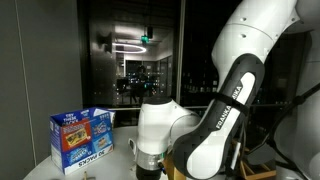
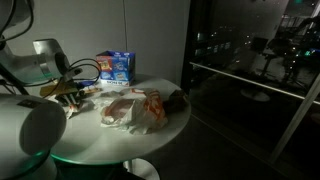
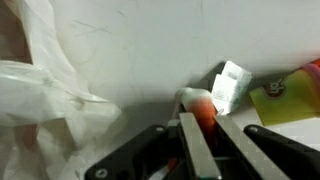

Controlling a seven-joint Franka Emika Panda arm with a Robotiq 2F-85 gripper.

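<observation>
In the wrist view my gripper is closed on a small red-and-white item (image 3: 198, 102), which shows between the fingertips; its exact kind is unclear. A crumpled translucent plastic bag (image 3: 48, 95) lies to the left of the fingers. Just beyond them on the right is a small white piece (image 3: 231, 86), with a colourful packet (image 3: 285, 97) at the right edge. Exterior view 2 shows the white bag with red and orange print (image 2: 137, 110) on the round table. In exterior view 1 the frame's bottom edge cuts off the fingertips.
A blue and red box (image 1: 83, 140) stands upright on the white table (image 2: 105, 148), behind the bag in exterior view 2. Bare table lies toward the front edge there. Glass panels and a dark floor (image 2: 240, 140) are beyond.
</observation>
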